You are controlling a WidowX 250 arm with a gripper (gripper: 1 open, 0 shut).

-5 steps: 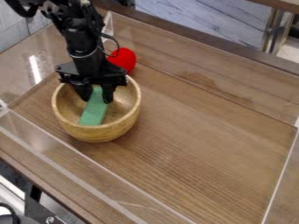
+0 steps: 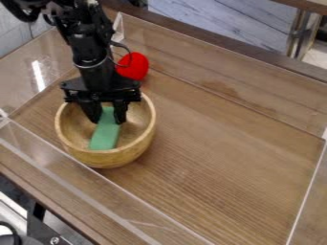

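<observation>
The black gripper (image 2: 105,107) reaches down into a wooden bowl (image 2: 136,142) on the table at the left. It is shut on a green object (image 2: 105,135), elongated and lying in the bowl, whose upper end is partly hidden by the fingers. A red round object (image 2: 133,66) sits behind the bowl, just right of the arm.
The wooden tabletop (image 2: 230,144) is clear across the middle and right. A white tiled wall (image 2: 19,38) stands at the back left. A wooden shelf edge shows at the top right corner.
Over the last second the gripper has shifted slightly toward the front, and the bowl and green object have moved slightly the same way.
</observation>
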